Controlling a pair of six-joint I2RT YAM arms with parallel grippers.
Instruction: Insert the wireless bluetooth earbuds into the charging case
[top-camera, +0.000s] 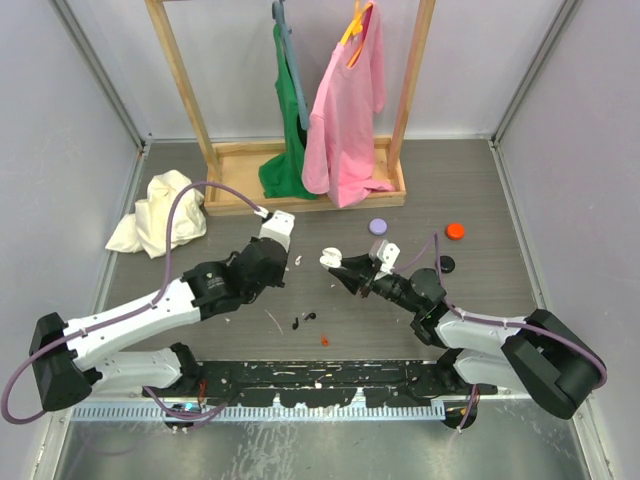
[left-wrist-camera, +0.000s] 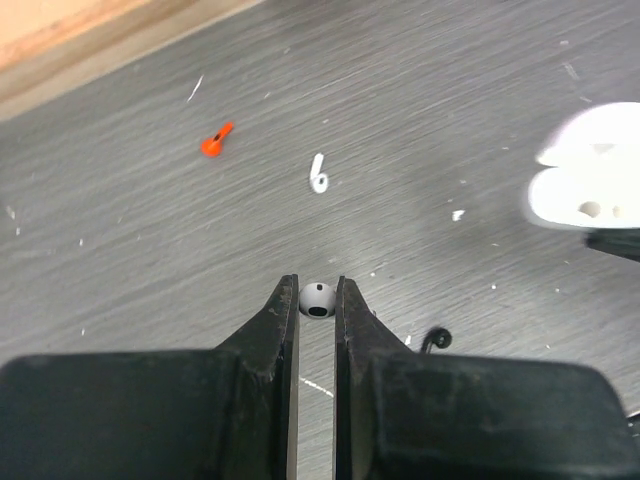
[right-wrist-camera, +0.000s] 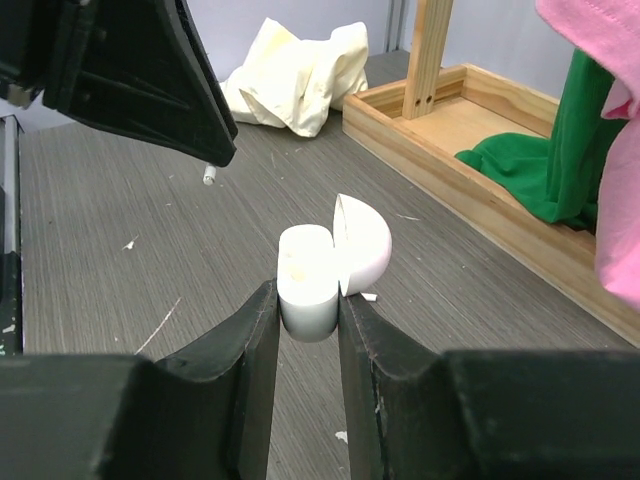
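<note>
My left gripper is shut on a small white earbud (left-wrist-camera: 318, 305), seen end-on between its fingertips; in the top view it hangs left of my right gripper (top-camera: 350, 270). That right gripper is shut on the white charging case (right-wrist-camera: 308, 285), whose lid (right-wrist-camera: 362, 243) stands open. In the left wrist view the case sits at the right edge, with round recesses visible. A small white piece (left-wrist-camera: 319, 181) lies on the grey floor, and a black earbud-like piece (left-wrist-camera: 437, 338) lies closer.
A wooden rack (top-camera: 228, 200) with hanging pink (top-camera: 345, 130) and green garments stands at the back, a cream cloth (top-camera: 160, 215) at back left. Red, purple (top-camera: 378, 226) and black discs are at the right, small scattered pieces in the middle.
</note>
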